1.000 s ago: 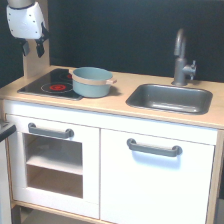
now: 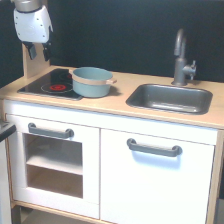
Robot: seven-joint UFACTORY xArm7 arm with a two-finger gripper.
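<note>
At the upper left, the white arm ends in a small dark gripper [image 2: 34, 50], above the back left of the counter and well clear of the pot. Its fingers are too small and dark to show how they stand, and I make out no object at them. A blue-green pot [image 2: 92, 83] with light handles sits on the right part of the black stove top [image 2: 46, 88]. One burner [image 2: 57, 87] of the stove shows red rings to the left of the pot.
To the right is a metal sink [image 2: 170, 98] with a tall grey faucet [image 2: 181, 62] behind it. Bare wooden counter [image 2: 122, 96] lies between pot and sink. Below are a windowed oven door [image 2: 52, 133] and a white cabinet door [image 2: 150, 180], both appearing shut.
The arm and gripper have shifted slightly to the right and a little lower. The pot, stove, sink and doors look the same.
</note>
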